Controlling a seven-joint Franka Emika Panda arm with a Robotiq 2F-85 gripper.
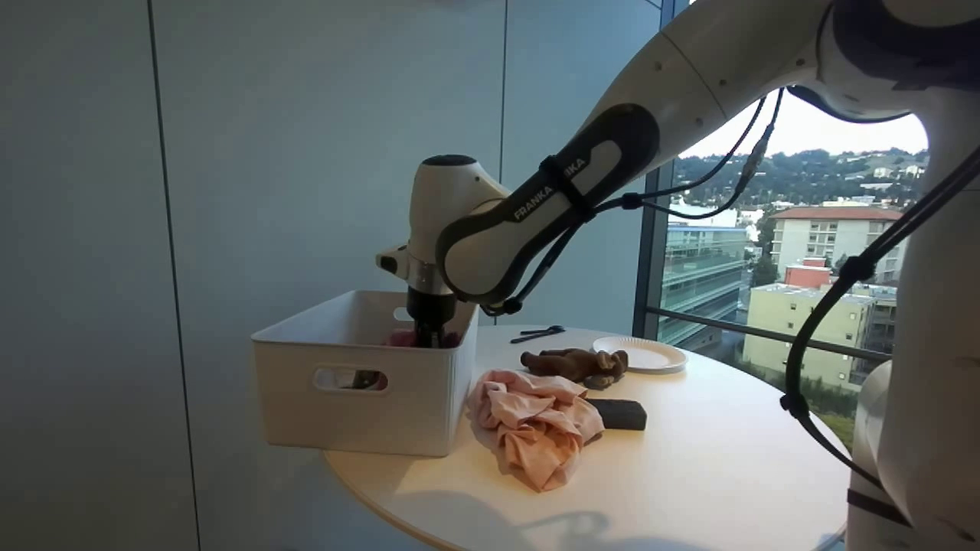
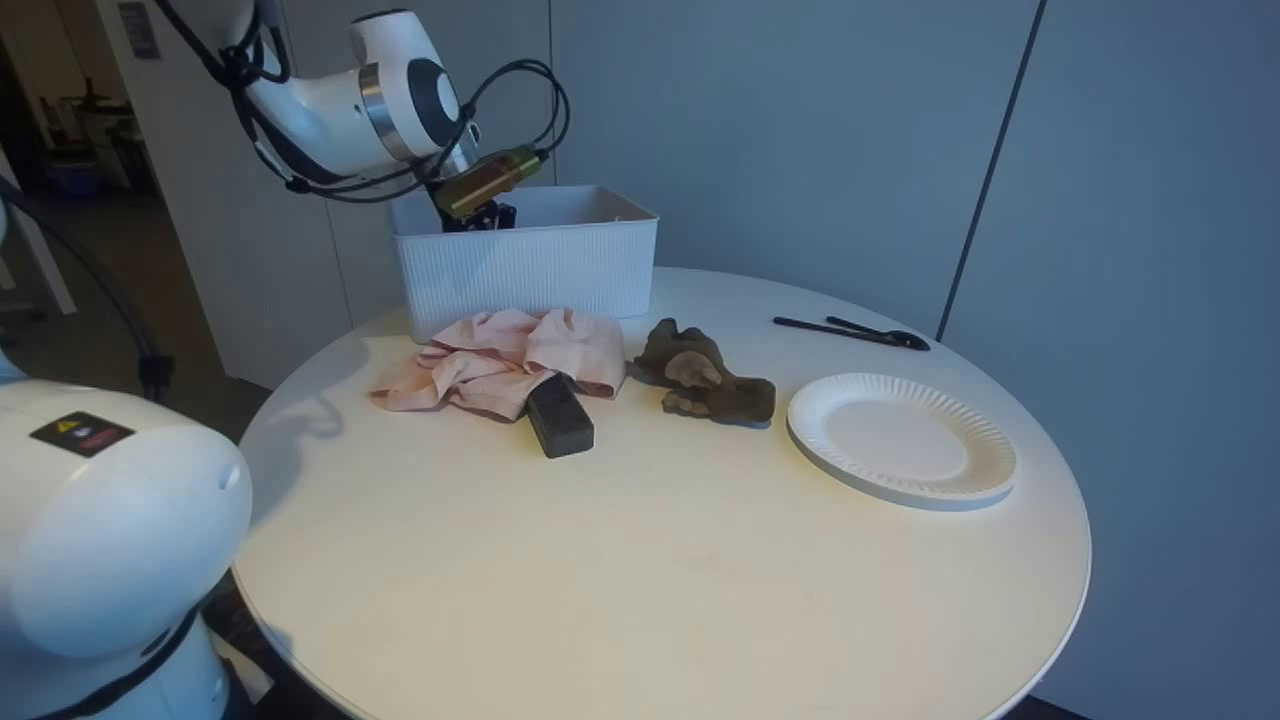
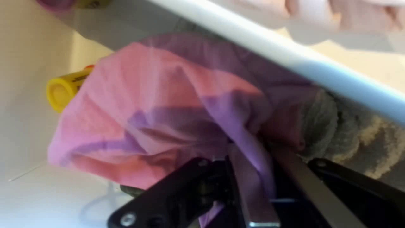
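Note:
My gripper (image 1: pixel 429 340) reaches down into the white bin (image 1: pixel 354 413), close to the wall on the peach-cloth side. In the wrist view it is shut on a bunched pink-purple cloth (image 3: pixel 155 87), a fold of which passes between the fingers. Most of that cloth spreads out inside the bin. Its wall hides the fingertips in exterior view 2. On the table, the bin sits slightly askew at the edge, its left part jutting past the tabletop.
Beside the bin lies a crumpled peach cloth (image 1: pixel 537 422) against a black block (image 2: pixel 559 416). A brown plush toy (image 2: pixel 705 374), a paper plate (image 2: pixel 902 438) and black utensils (image 2: pixel 854 332) are farther along. Inside the bin is a yellow container (image 3: pixel 64 89). The table's front is clear.

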